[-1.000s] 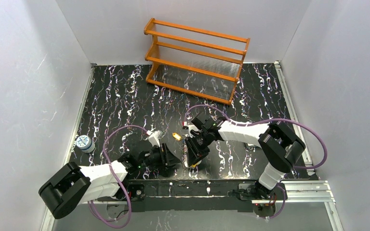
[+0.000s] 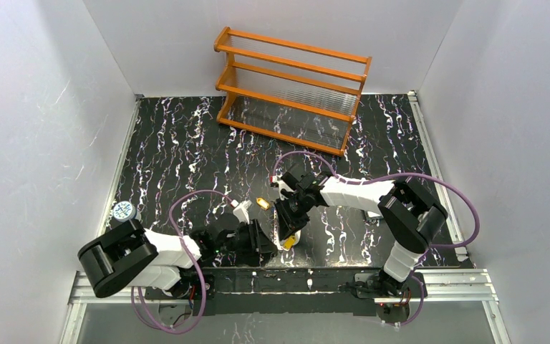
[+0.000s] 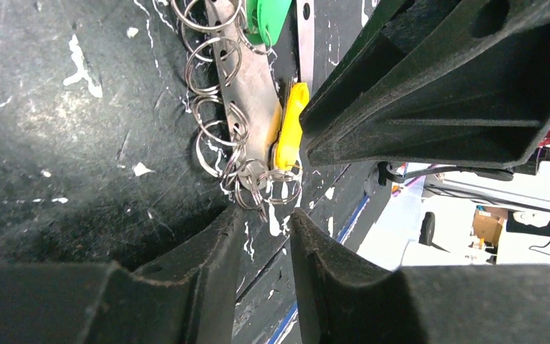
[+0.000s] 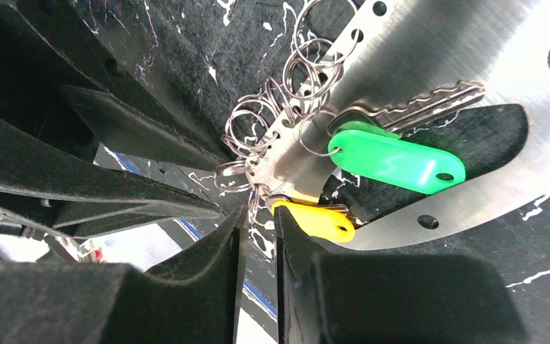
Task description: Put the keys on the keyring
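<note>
A metal plate (image 4: 501, 43) carries several wire rings (image 3: 218, 122) along its edge. Lying over it are a green-tagged key and a yellow tag, also visible as a yellow tag (image 3: 291, 125) in the left wrist view. My right gripper is shut on a small metal ring (image 4: 253, 204) beside the yellow tag; its far side is hidden. My left gripper stands part open, with rings (image 3: 258, 190) just beyond its fingertips. In the right wrist view, an outer ring (image 4: 232, 178) shows beside the left gripper's tips.
Another yellow tag (image 2: 263, 203) lies loose behind the grippers. A wooden rack (image 2: 293, 93) stands at the back, and a round white-and-blue container (image 2: 124, 211) is at the left. The black marbled table is clear toward the back left.
My left gripper has moved right, close up to the right gripper. The right arm has moved slightly left.
</note>
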